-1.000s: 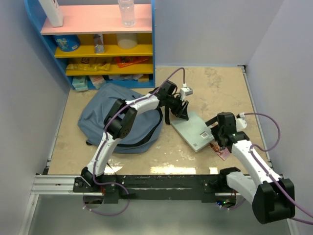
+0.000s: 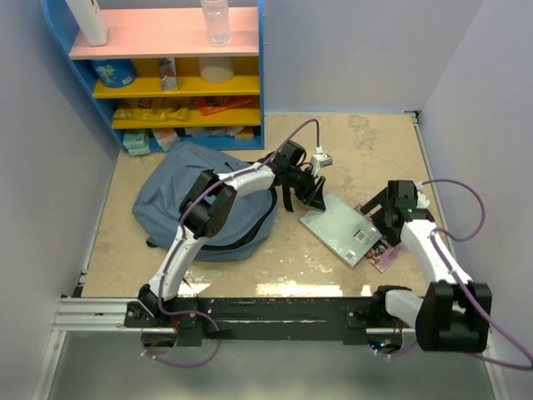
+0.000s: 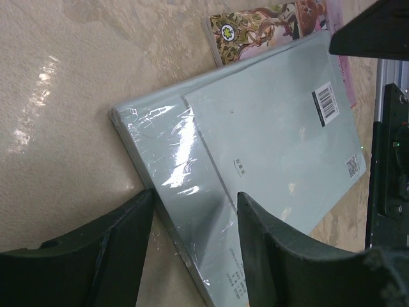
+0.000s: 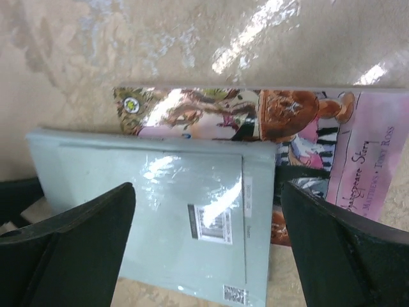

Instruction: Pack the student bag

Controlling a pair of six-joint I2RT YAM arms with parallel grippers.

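A pale grey-green wrapped book [image 2: 340, 229] lies right of the blue-grey bag [image 2: 162, 208]. My left gripper [image 2: 316, 196] is at the book's far-left end, shut on its edge. Another book with a colourful cover and pink strip [image 4: 358, 153] lies partly under the grey one at the right. My right gripper [image 2: 390, 218] hangs open over both books, its fingers either side of the grey book's barcode end in the right wrist view.
A blue shelf unit [image 2: 254, 50] with bottles, packets and boxes stands at the back left. The table [image 2: 358, 142] is bare behind the books and in front of them. Walls border both sides.
The grey book and my left gripper have shifted slightly right and down. My right gripper has moved right, and its arm has changed pose.
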